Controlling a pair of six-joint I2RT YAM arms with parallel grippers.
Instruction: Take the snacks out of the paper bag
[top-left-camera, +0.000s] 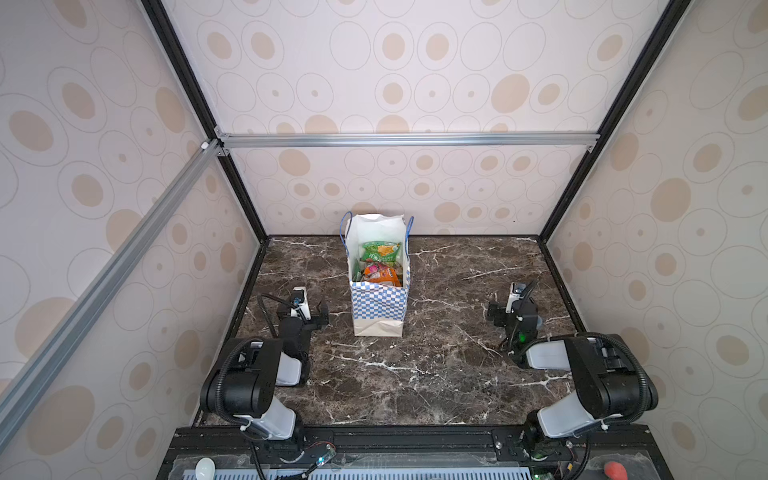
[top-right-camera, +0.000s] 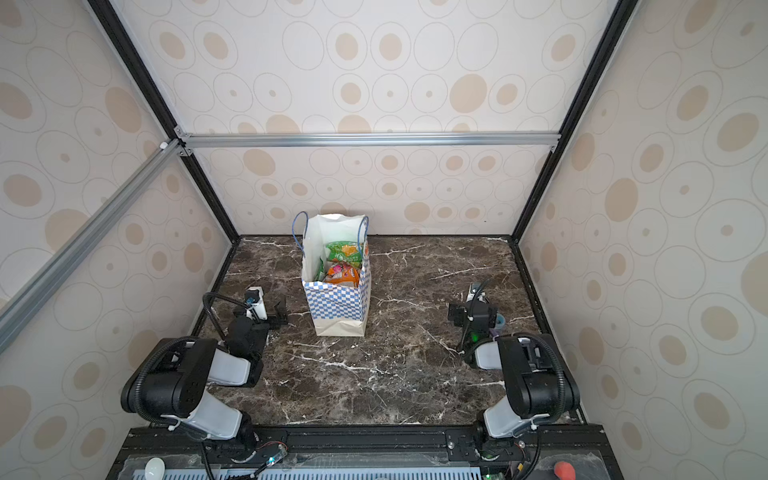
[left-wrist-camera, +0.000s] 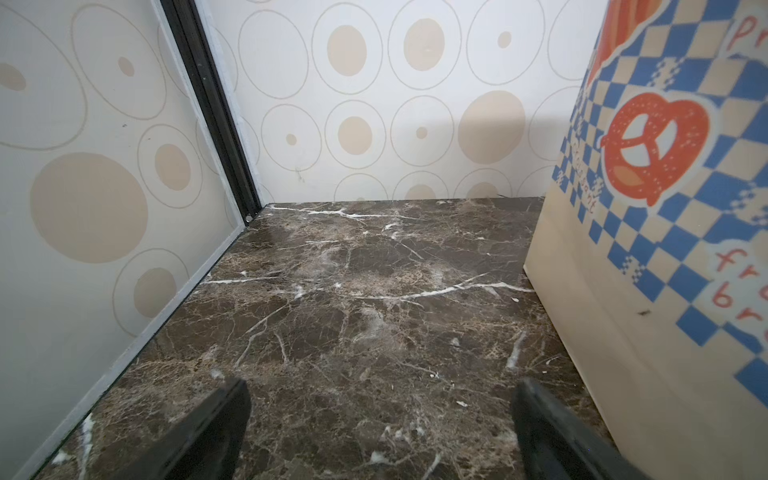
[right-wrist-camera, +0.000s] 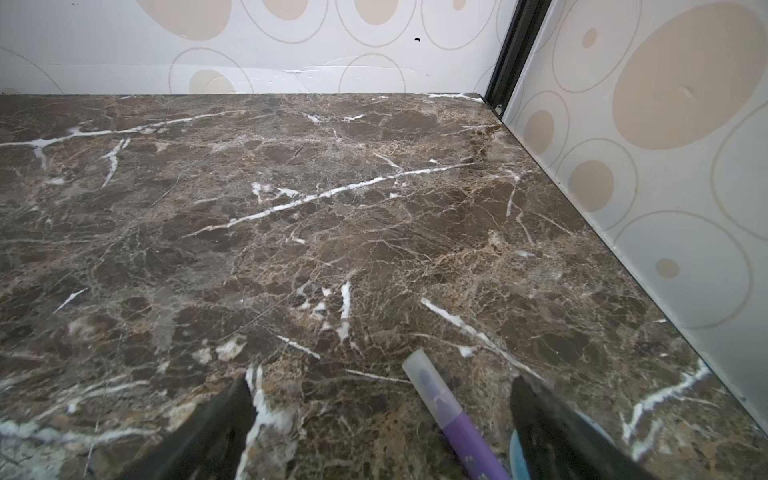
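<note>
A tall paper bag (top-left-camera: 380, 302) with a blue-and-white check stands upright on the dark marble table, left of centre. Its mouth is open, and a green snack packet (top-left-camera: 380, 251) and an orange snack packet (top-left-camera: 382, 273) show inside. Whatever lies deeper is hidden. Just left of the bag, my left gripper is open and empty; the bag's printed side fills the right of the left wrist view. My right gripper is also open, well to the right of the bag, with bare tabletop and a purple pen-like stick (right-wrist-camera: 460, 432) in its view.
A light-blue round object (right-wrist-camera: 518, 456) is partly covered by a right finger. Two blue handles (top-right-camera: 297, 228) rise from the bag's sides. Walls enclose the table at the back and both sides. Between bag and right arm the tabletop (top-left-camera: 448, 320) is clear.
</note>
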